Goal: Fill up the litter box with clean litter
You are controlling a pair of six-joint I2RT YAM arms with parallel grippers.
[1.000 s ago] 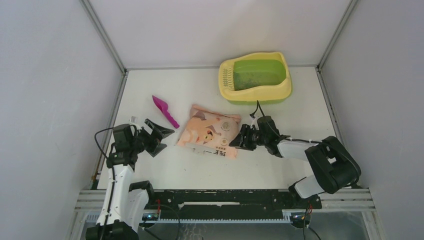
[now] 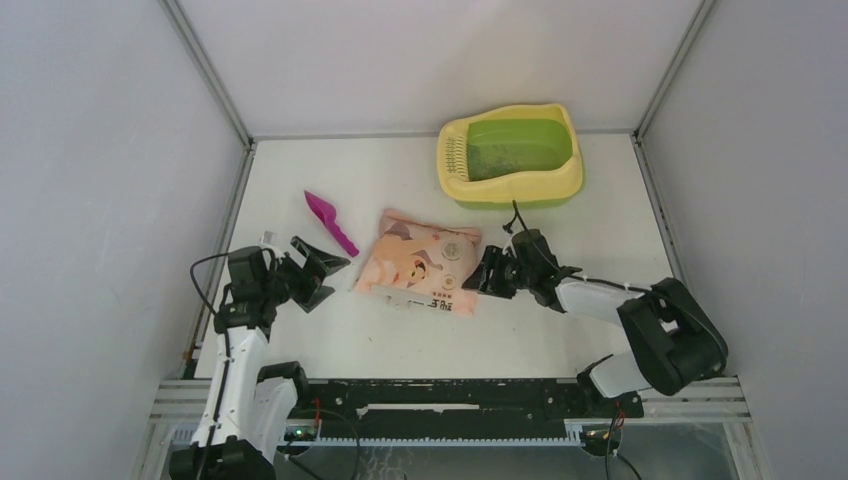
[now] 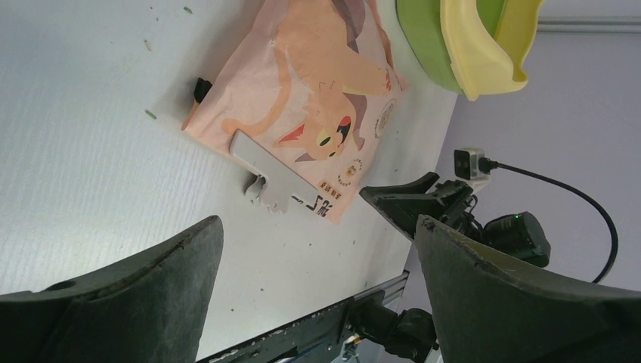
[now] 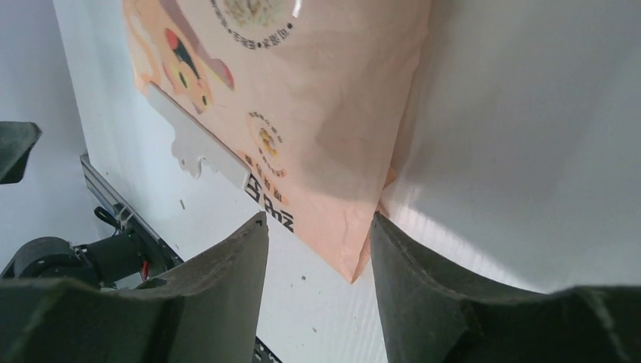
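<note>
A peach litter bag (image 2: pixel 412 258) printed with a cat lies flat mid-table, a grey clip strip (image 3: pixel 276 172) along its front edge. Behind it to the right stands the litter box (image 2: pixel 570 187), green with a yellow rim; some green bits show on its floor. My right gripper (image 2: pixel 474 287) is open at the bag's right end. In the right wrist view the bag's corner (image 4: pixel 349 257) shows in the gap between the fingers, not gripped. Left of the bag, my left gripper (image 2: pixel 340 277) stands open and empty over bare table.
A magenta scoop (image 2: pixel 330 222) lies behind my left gripper, left of the bag. Walls (image 2: pixel 90 200) close in the table at the sides and back. Bare table lies in front of the bag, with a few small crumbs on it.
My right arm's elbow swung slightly outward. The right gripper shifted slightly, now a little farther right at the bag's end. Left arm, bag, scoop and box look unmoved.
</note>
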